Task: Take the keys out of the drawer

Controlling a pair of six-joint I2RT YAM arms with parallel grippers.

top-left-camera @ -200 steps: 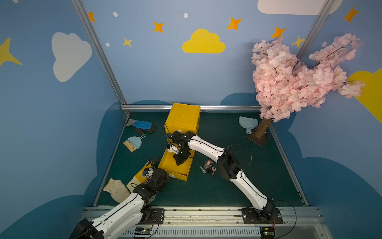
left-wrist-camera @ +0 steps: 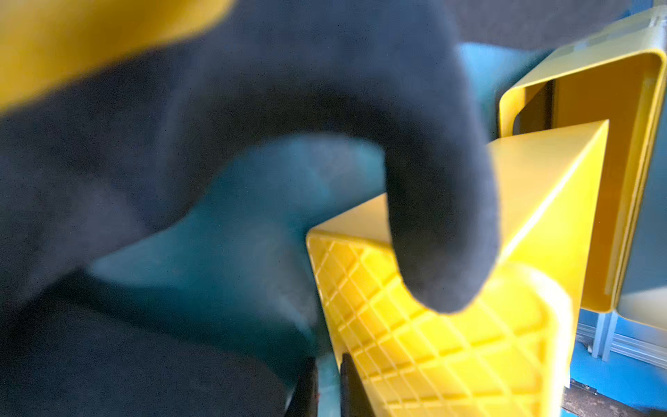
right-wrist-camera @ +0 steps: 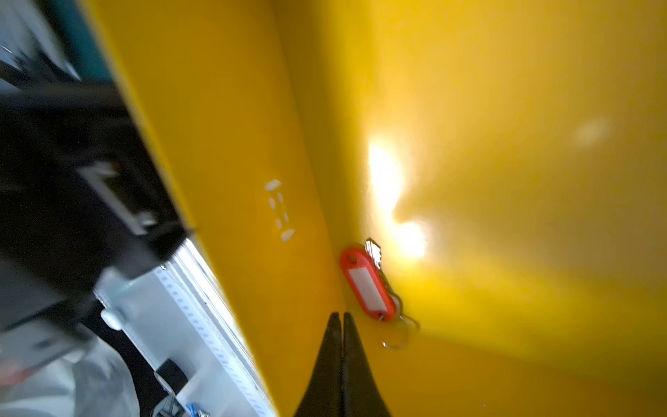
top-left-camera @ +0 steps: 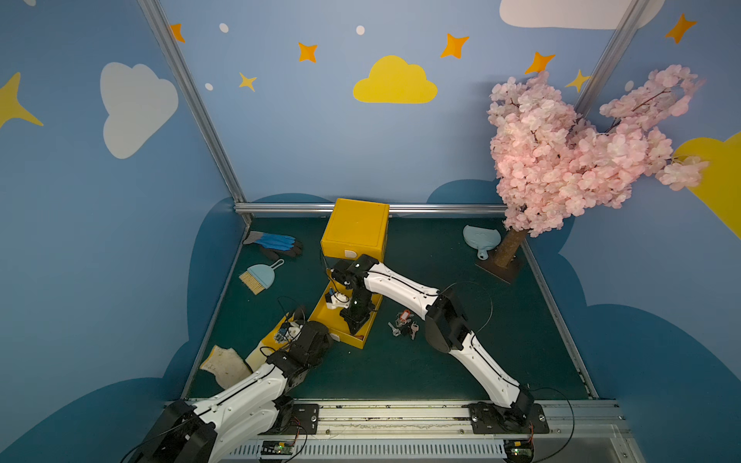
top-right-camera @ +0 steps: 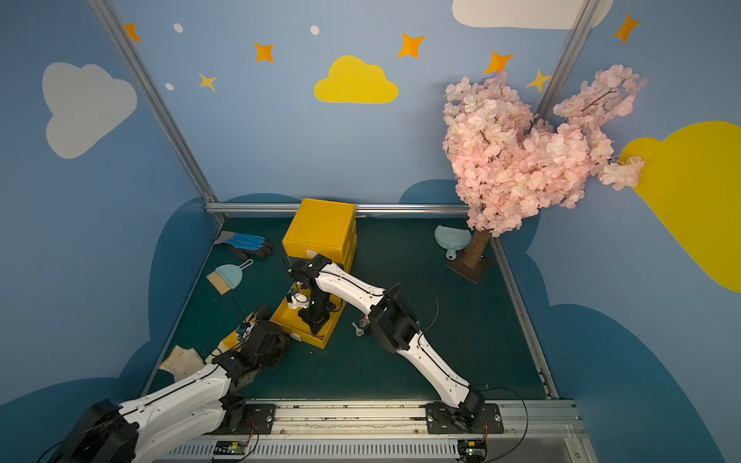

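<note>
A red-tagged key [right-wrist-camera: 368, 278] lies in the corner of the pulled-out yellow drawer [top-left-camera: 324, 319]. My right gripper is shut, nothing between its fingers, inside the drawer just in front of the tag. More keys [top-left-camera: 403, 324] lie on the mat right of the drawer. My left gripper is at the drawer's near left; what sits between its fingers is unclear, with blurred dark shapes and yellow ribbed plastic [left-wrist-camera: 444, 347] filling its view.
The yellow cabinet [top-left-camera: 355, 223] stands behind the drawer. A glove [top-left-camera: 278, 242], brush [top-left-camera: 262, 274] and bread-like slice [top-left-camera: 225, 366] lie left. A dustpan [top-left-camera: 480, 237] and blossom tree [top-left-camera: 509, 254] are back right. The right of the mat is mostly clear.
My right gripper has moved toward the drawer's near end, bringing the red tag into clearer view. The left arm has shifted slightly.
</note>
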